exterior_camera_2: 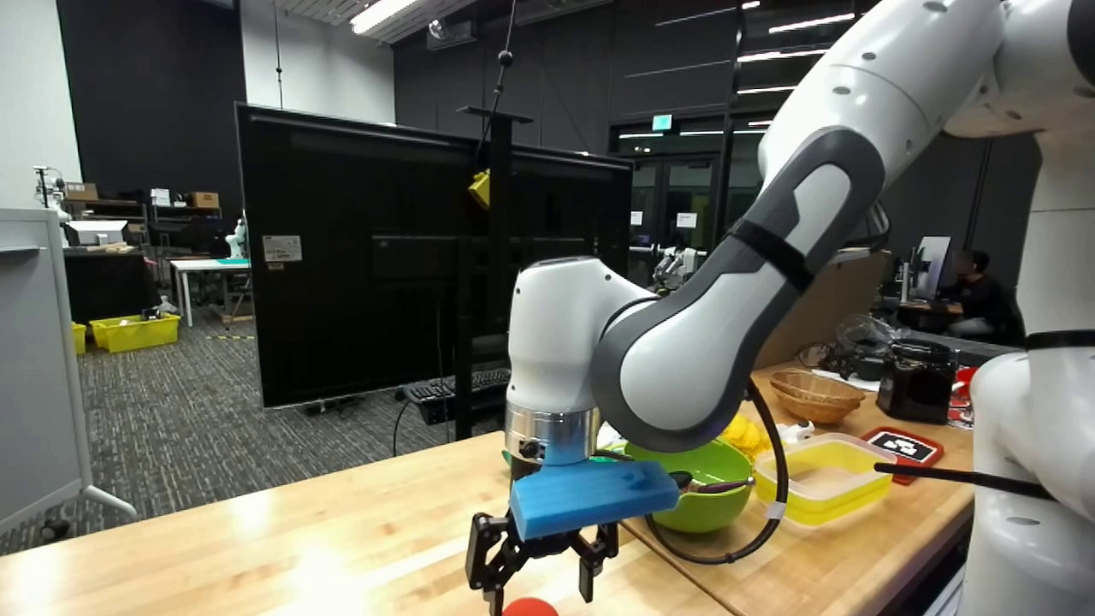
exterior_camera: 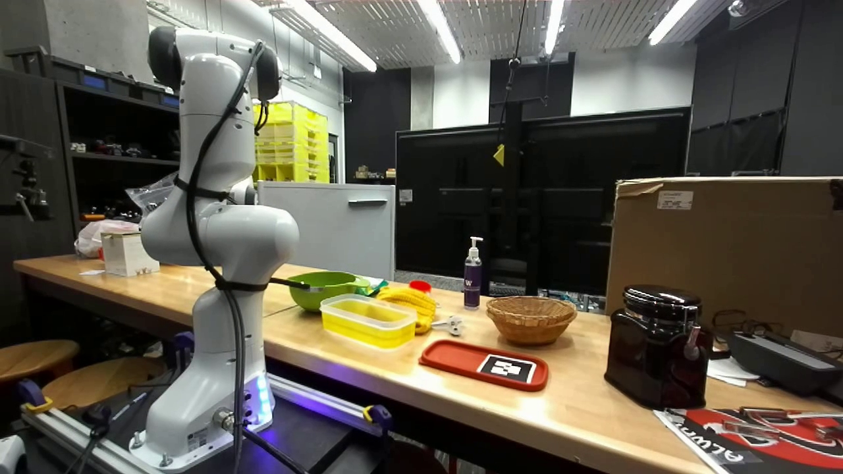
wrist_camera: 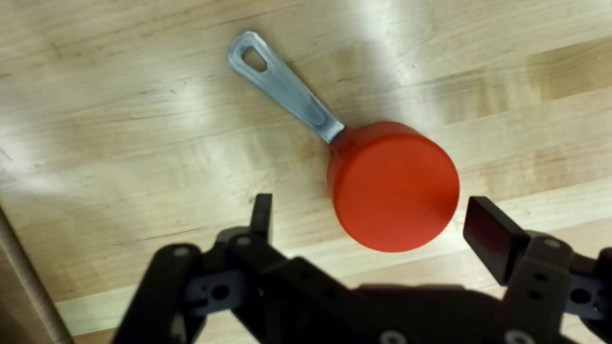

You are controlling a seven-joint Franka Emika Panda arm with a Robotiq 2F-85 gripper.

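Observation:
A red measuring cup (wrist_camera: 396, 192) with a grey handle (wrist_camera: 287, 86) lies upside down on the wooden table, its flat red base facing up. In the wrist view my gripper stands open above it, with the cup's round body showing between the fingertips, nearer the right one, and nothing held. The handle points away from the gripper toward the upper left. From the second exterior view, the gripper (exterior_camera_2: 539, 590) hangs over the table with the red cup partly cut off at the bottom edge. The first exterior view hides gripper and cup behind the arm.
Beside the arm stand a green bowl (exterior_camera_2: 693, 518) and a yellow container (exterior_camera_2: 821, 503). Farther along are a wicker basket (exterior_camera: 531, 318), a red tray (exterior_camera: 446, 357), a purple pump bottle (exterior_camera: 472, 280) and a dark jar (exterior_camera: 658, 347). Around the cup the tabletop is bare.

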